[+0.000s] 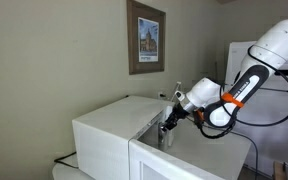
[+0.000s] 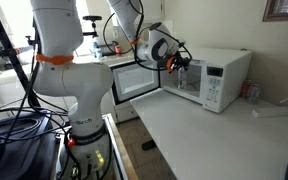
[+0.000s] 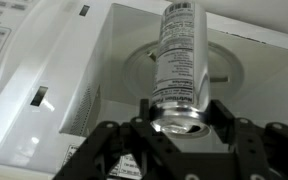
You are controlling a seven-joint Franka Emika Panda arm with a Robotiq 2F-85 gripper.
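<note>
A silver can (image 3: 184,70) with printed text on its side fills the middle of the wrist view, its bottom toward the camera. My gripper is shut on it, a black finger on either side of its lower end. In exterior view 2 the gripper (image 2: 178,62) is at the open front of a white microwave (image 2: 219,80), with the can (image 2: 182,76) below it. Behind the can, the round turntable (image 3: 139,72) shows inside the microwave. Exterior view 1 shows the arm reaching in behind the open door; the fingertips are too small to tell there.
The microwave door (image 2: 134,85) stands wide open to the left of the cavity. To the right are drink cans against the wall. The white table (image 2: 184,140) in front is clear.
</note>
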